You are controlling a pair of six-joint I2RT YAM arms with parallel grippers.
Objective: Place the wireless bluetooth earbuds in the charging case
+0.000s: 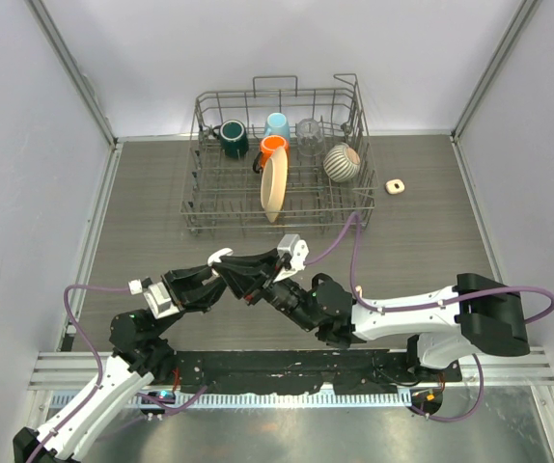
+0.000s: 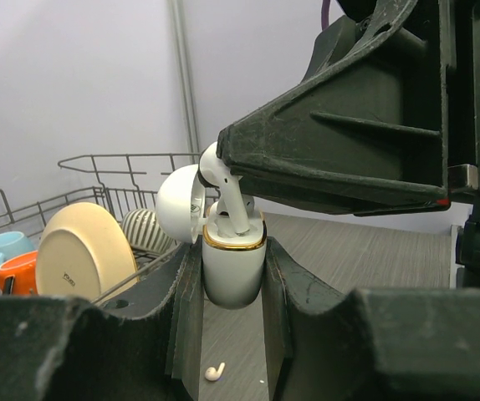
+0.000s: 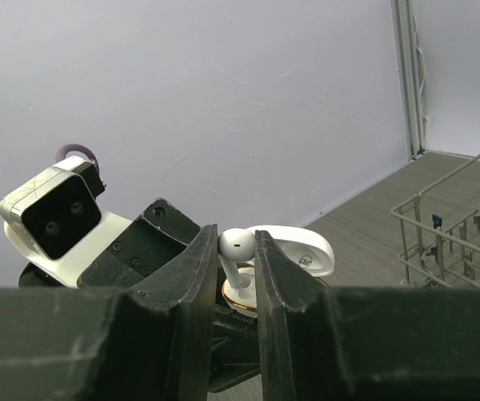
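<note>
The white charging case (image 2: 233, 271), lid (image 2: 175, 205) open, is held upright in my left gripper over the floor. My right gripper is shut on a white earbud (image 3: 236, 243) by its head; the earbud's stem points down into the case, partly inside it. In the top view both grippers meet at the middle, below the rack. Another earbud (image 2: 214, 373) lies loose on the grey floor, seen past my left fingers.
A wire dish rack (image 1: 219, 191) with mugs, a plate and a bowl stands at the back. A small pale object (image 1: 395, 186) lies right of it. Open floor lies on both sides.
</note>
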